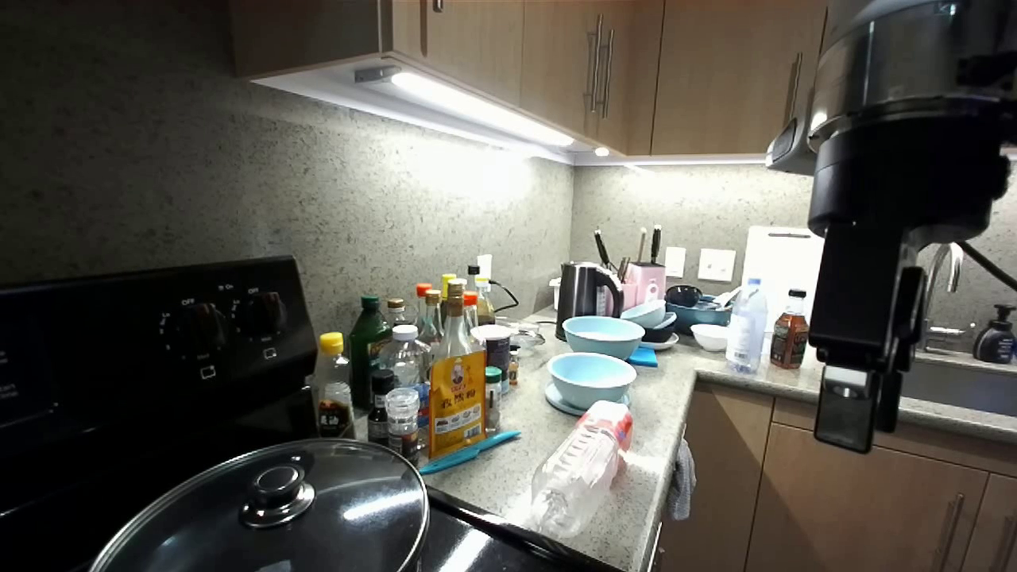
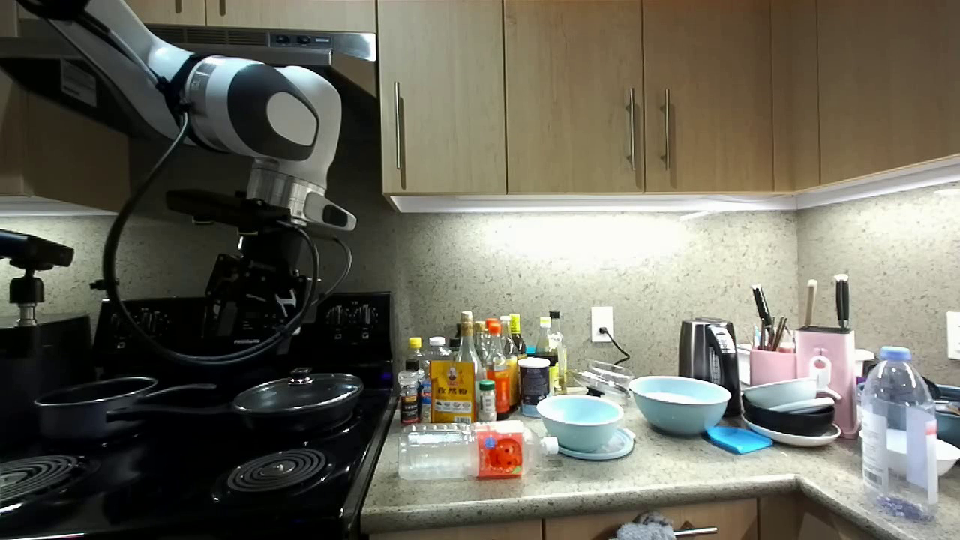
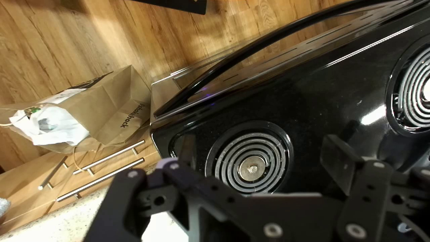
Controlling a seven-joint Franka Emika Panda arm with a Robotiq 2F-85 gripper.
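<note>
My gripper hangs open above the black stove, its two fingers wide apart and nothing between them. Below it in the wrist view lies a bare coil burner (image 3: 253,167). In exterior view 1 the gripper appears from the side at the right, high and clear of the counter. On the counter a clear plastic bottle (image 2: 450,451) with a red label lies on its side. Close to its cap, a light blue bowl (image 2: 580,423) rests on a blue plate, and a larger blue bowl (image 2: 679,402) stands behind it to the right. A lidded pan (image 2: 298,394) sits on a back burner.
Several sauce bottles and a yellow packet (image 2: 451,391) crowd the counter beside the stove. Further right are a kettle (image 2: 711,363), a pink knife block (image 2: 828,378) and an upright water bottle (image 2: 898,441). A saucepan (image 2: 85,409) stands on the stove's left; a paper bag (image 3: 117,107) is on the floor.
</note>
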